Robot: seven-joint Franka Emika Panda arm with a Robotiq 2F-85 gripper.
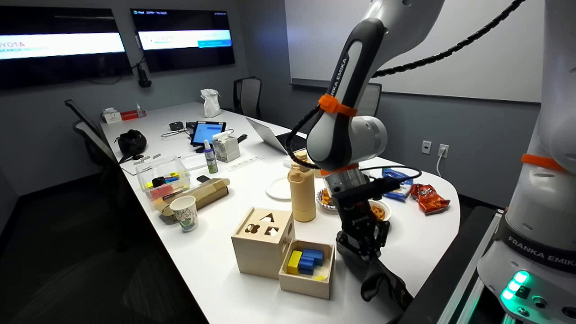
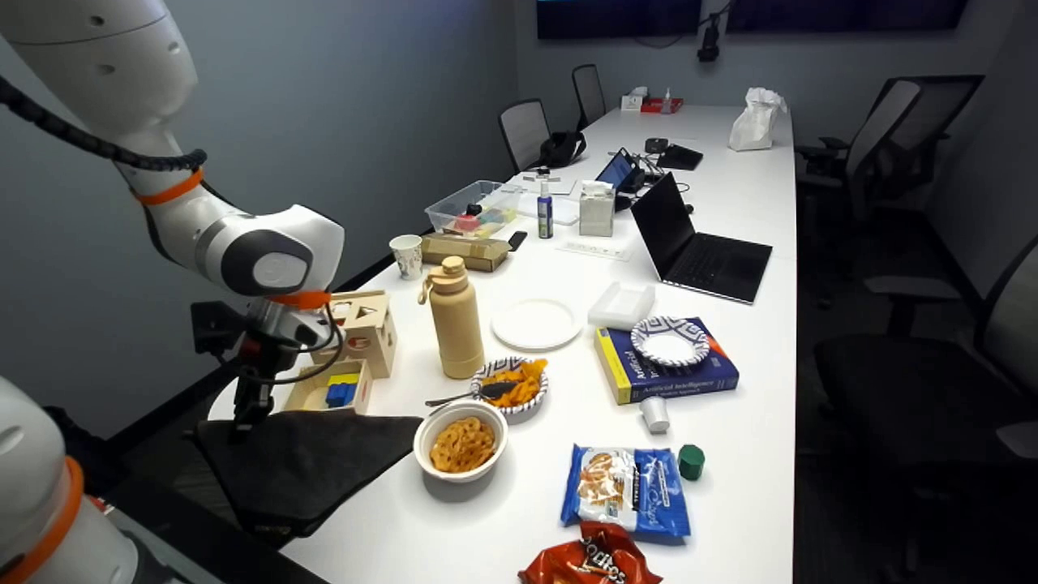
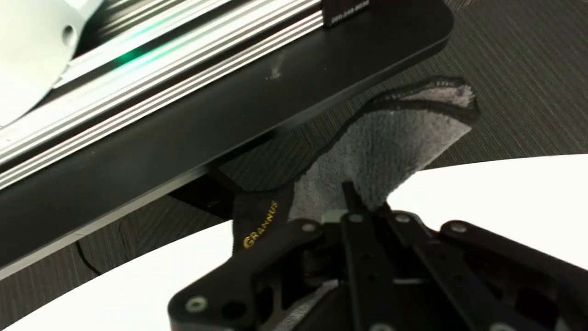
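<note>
A dark cloth [image 2: 302, 457] lies over the table's near corner in exterior view 2, one end hanging past the edge. My gripper is shut on this cloth in the wrist view. There its grey fuzzy side [image 3: 380, 149] shows beyond the fingers, along with a black band marked GRANNUS [image 3: 260, 223]. Exterior view 1 shows the gripper [image 1: 370, 254] tilted low over the table, right of the small wooden tray [image 1: 305, 288], with dark folds of cloth [image 1: 378, 278] below it. Part of the cloth is hidden behind the gripper in that view.
Blocks sit in the tray beside a wooden shape-sorter box [image 1: 259, 254]. A tan bottle [image 2: 454, 321], a bowl of pretzel crisps and a patterned bowl [image 2: 511, 384] stand close by. Beyond the table edge is the robot's black base mount [image 3: 220, 121].
</note>
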